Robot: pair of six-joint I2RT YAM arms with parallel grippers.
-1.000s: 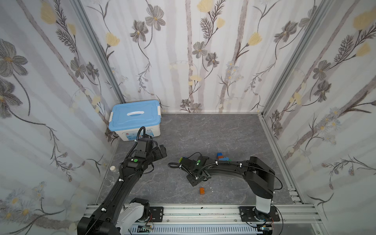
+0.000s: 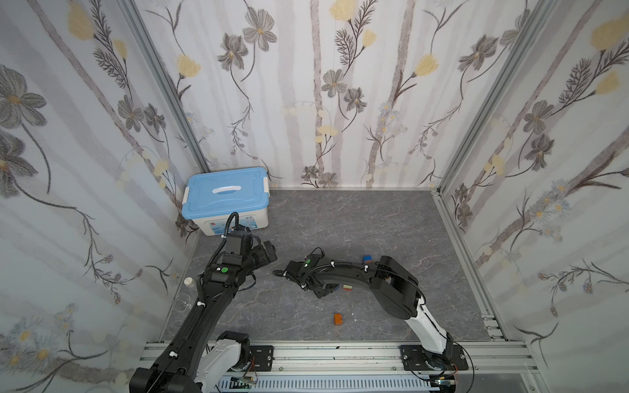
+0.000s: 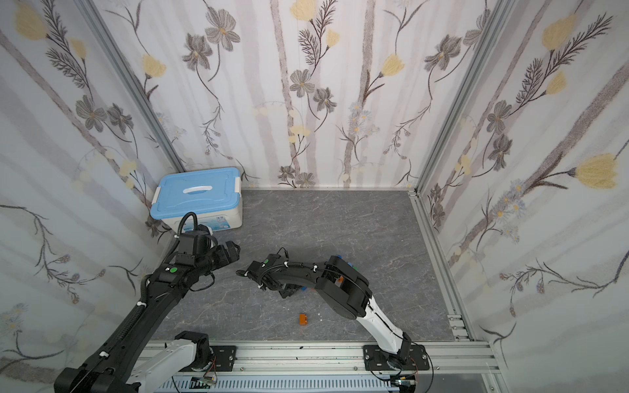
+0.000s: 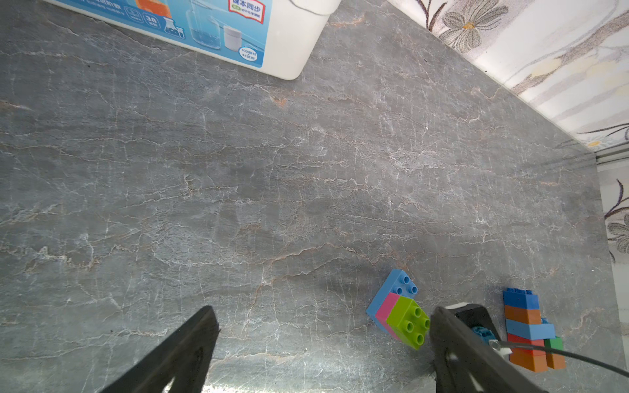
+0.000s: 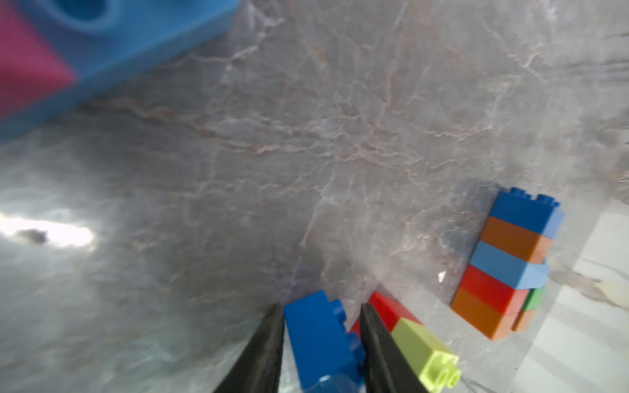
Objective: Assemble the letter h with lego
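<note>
In the right wrist view a dark blue brick (image 5: 317, 337) is between the fingertips of my right gripper; contact is unclear. A red brick (image 5: 386, 308) and yellow-green brick (image 5: 422, 350) lie just right of it. A light blue brick (image 5: 144, 39) with pink is at upper left. A stack of blue, orange and red bricks (image 5: 498, 262) lies farther right. In the left wrist view, my left gripper stands open, empty, above the floor; a green-pink-blue piece (image 4: 406, 321) lies near its right finger.
A lidded box (image 2: 226, 196) stands at the back left. A single orange brick (image 2: 338, 319) lies near the front rail (image 2: 327, 348). The back centre and right of the grey floor are clear.
My right arm has shifted left, its gripper and elbow moving across the floor. The left arm is nearly still.
</note>
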